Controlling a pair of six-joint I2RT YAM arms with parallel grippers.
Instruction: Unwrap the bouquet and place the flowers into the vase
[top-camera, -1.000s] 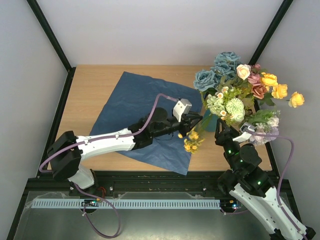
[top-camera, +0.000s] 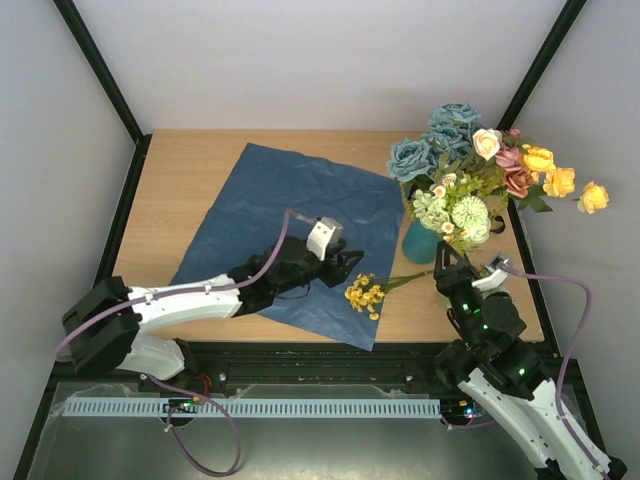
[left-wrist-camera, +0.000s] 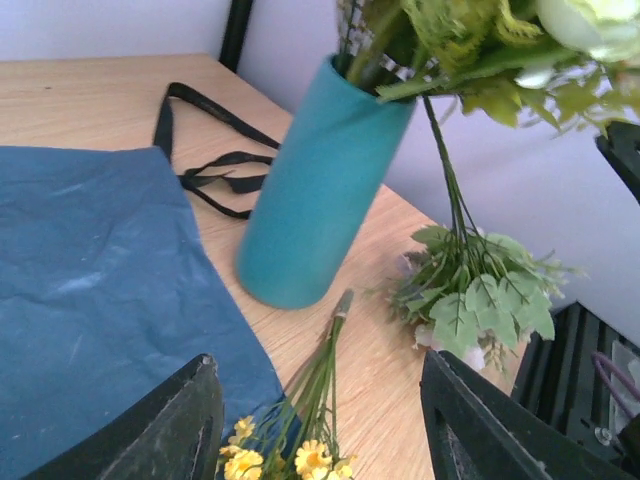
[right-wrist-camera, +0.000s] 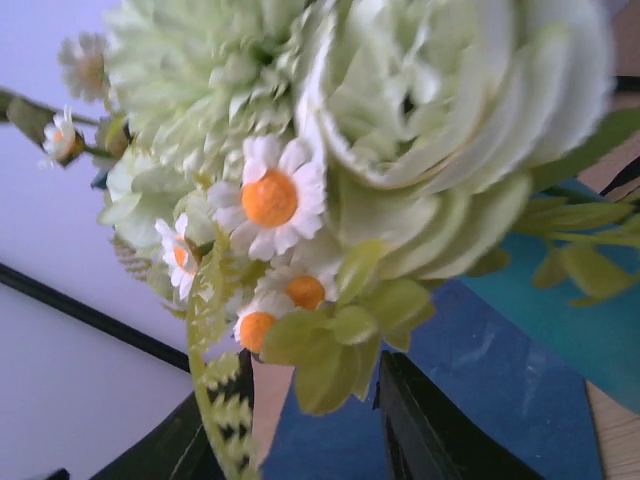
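The teal vase stands at the right, crowded with blue, cream, pink and yellow blooms. A yellow flower bunch lies at the cloth's edge, its stems pointing towards the vase. Head down beside the vase is a leafy pale bunch; its stems run up under the blooms, and what supports it is hidden. My left gripper is open and empty, just left of the yellow bunch. Close against the vase's front blooms, my right gripper has its fingers apart, partly covered by petals and a fern sprig.
A dark blue cloth covers the middle of the table. Behind the vase lies a black strap. Bare wood is free at the left, while the black frame post borders the right side.
The yellow bunch has come down onto the table, and my left gripper has opened wider and drawn back left. Beside the vase, the pale bunch has tipped head down. My right gripper has shifted slightly.
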